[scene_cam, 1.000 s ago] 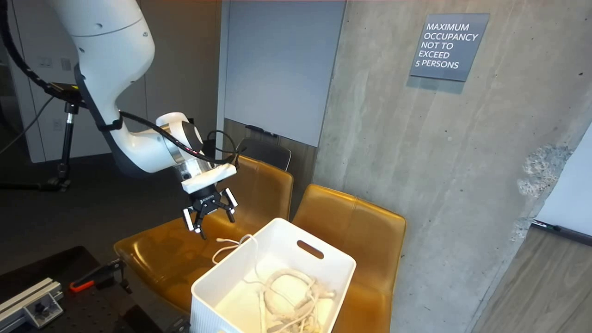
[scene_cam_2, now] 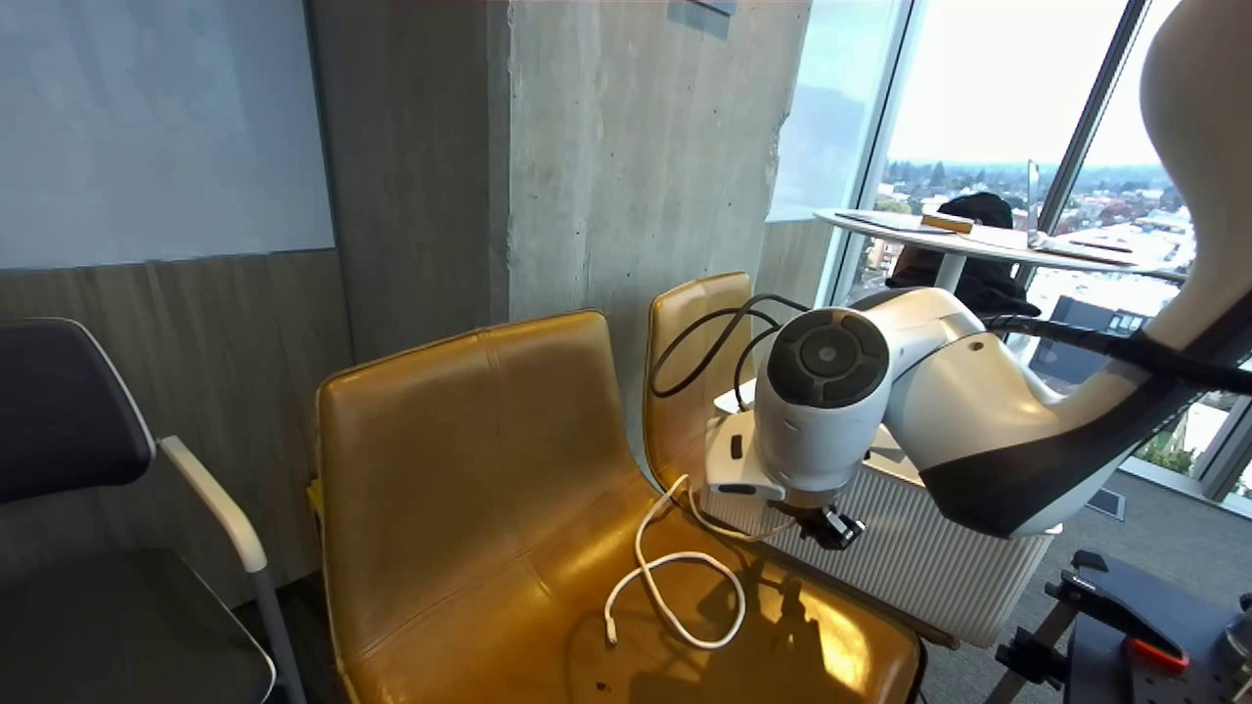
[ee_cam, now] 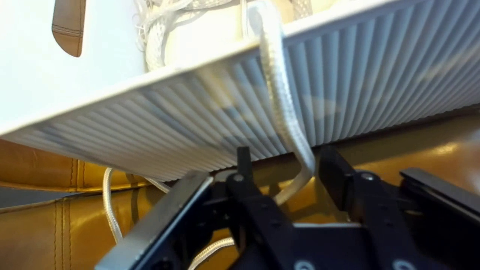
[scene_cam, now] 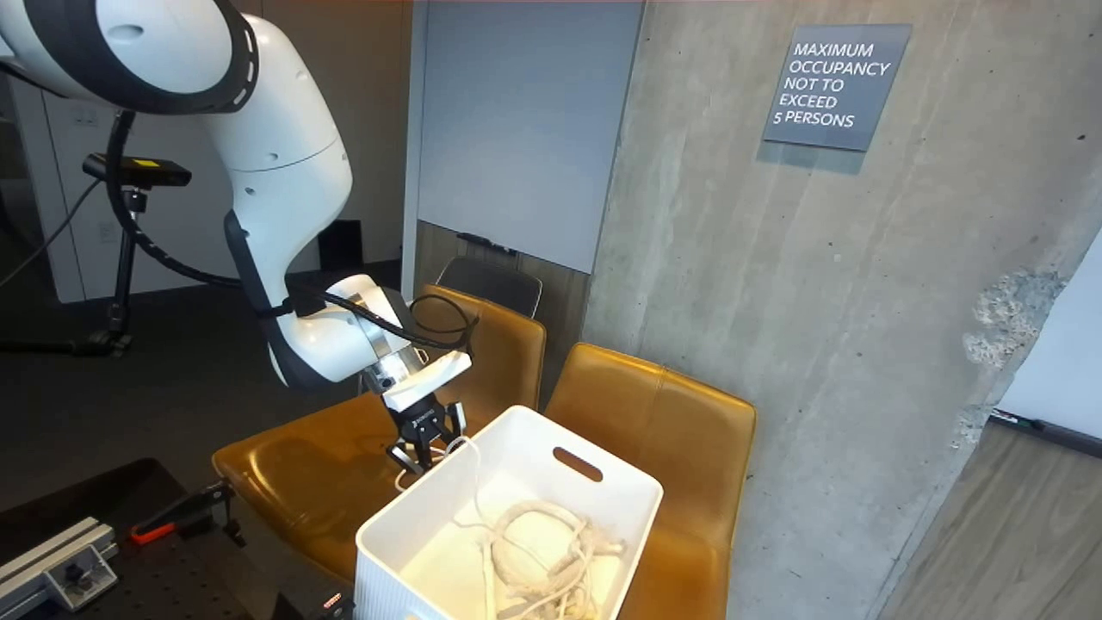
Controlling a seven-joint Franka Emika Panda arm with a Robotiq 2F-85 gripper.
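A white braided cord [ee_cam: 279,87] hangs over the long side of the white ribbed bin [scene_cam: 413,494]. Its outer end curls on the brown chair seat, where the loose cord [scene_cam_2: 693,561] shows in exterior view 2. More pale rope [scene_cam: 537,558] lies coiled inside the bin. Low beside the bin's outer wall is my gripper, part open, its fingers [ee_cam: 244,164] standing either side of the hanging cord. The cord passes between them, close to the right finger; whether it touches is unclear. From exterior view 1 the fingers are small beside the bin's rim.
Leather chair backs [scene_cam: 661,424] stand behind the bin. A dark table [scene_cam: 155,563] with a clamp [scene_cam: 181,511] and a metal rail lies at the front left. Free seat surface [scene_cam_2: 516,634] extends left of the cord in exterior view 2.
My arm has moved down and to the right, toward the bin and the hanging cord. The fingers stand closer together than before. The bin has stayed in place.
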